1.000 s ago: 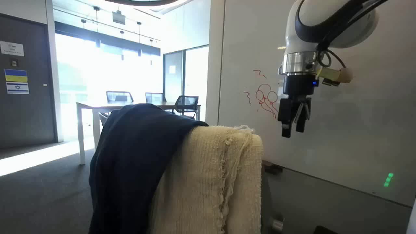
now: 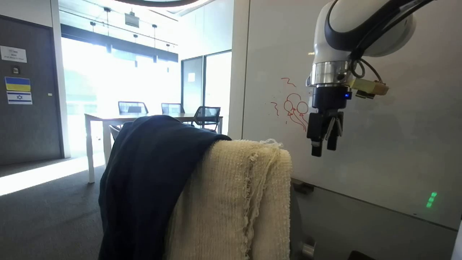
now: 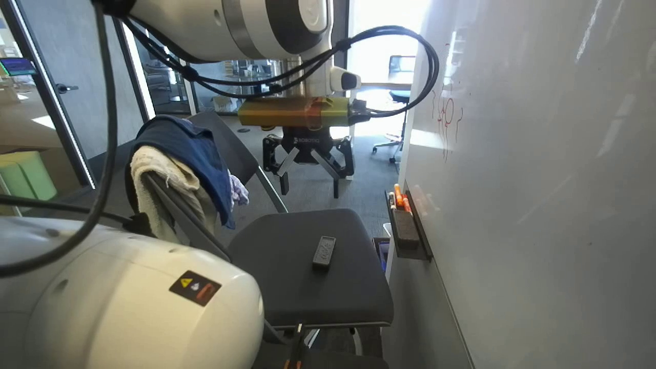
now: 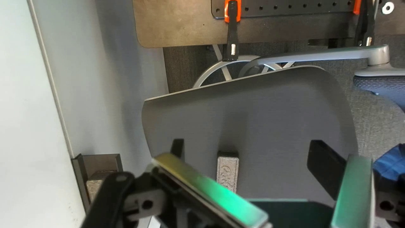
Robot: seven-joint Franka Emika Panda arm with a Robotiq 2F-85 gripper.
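Observation:
My gripper [image 3: 310, 184] hangs open above the chair, fingers pointing down and nothing between them. A dark grey whiteboard eraser [image 3: 324, 252] lies on the dark chair seat [image 3: 289, 295]. In the wrist view the eraser [image 4: 227, 173] shows on the seat, its lower end hidden behind one of my fingers. Height separates it clearly from the gripper. In exterior view 1 the gripper [image 2: 325, 151] stands before the whiteboard [image 2: 277, 52], and the towels hide the seat.
A navy cloth [image 3: 184, 144] and a cream towel [image 3: 163, 169] drape over the chair back. On the right, the whiteboard tray [image 3: 413, 251] holds markers [image 3: 398, 196] and another eraser [image 3: 406, 228]. An orange-tipped clamp [image 4: 232, 34] grips the table edge [image 4: 178, 30].
My gripper has shifted slightly left and a little lower in exterior view 1. The cloths and the chair have stayed put.

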